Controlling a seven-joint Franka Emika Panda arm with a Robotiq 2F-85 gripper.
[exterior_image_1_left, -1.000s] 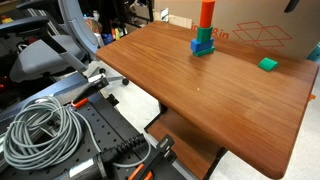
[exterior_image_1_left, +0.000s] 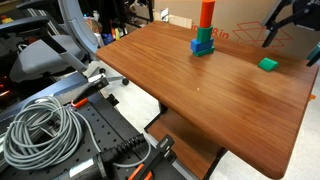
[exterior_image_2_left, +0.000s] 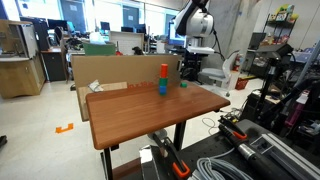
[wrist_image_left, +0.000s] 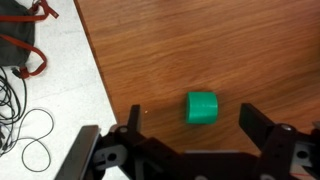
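Observation:
A small green block (exterior_image_1_left: 268, 64) lies alone on the right part of the wooden table. In the wrist view the same green block (wrist_image_left: 202, 108) shows between and slightly ahead of my fingertips. My gripper (exterior_image_1_left: 290, 50) hangs above the table near the block, open, with nothing held; its two fingers (wrist_image_left: 258, 128) stand wide apart. Farther left stands an upright stack with an orange-red piece (exterior_image_1_left: 207, 14) on top, a green piece (exterior_image_1_left: 204, 34) below it, then a blue piece on a flat green base (exterior_image_1_left: 202, 47).
The brown tabletop (exterior_image_1_left: 215, 95) is clear around the block and toward the front. Beyond the table's edge lies a coil of grey cable (exterior_image_1_left: 42, 140). A cardboard panel (exterior_image_2_left: 110, 68) stands behind the table. An office (exterior_image_2_left: 193, 32) is in the background.
My gripper has come down from the top right edge of exterior view 1 toward the lone green block, so more of it shows. The block and stack have not moved.

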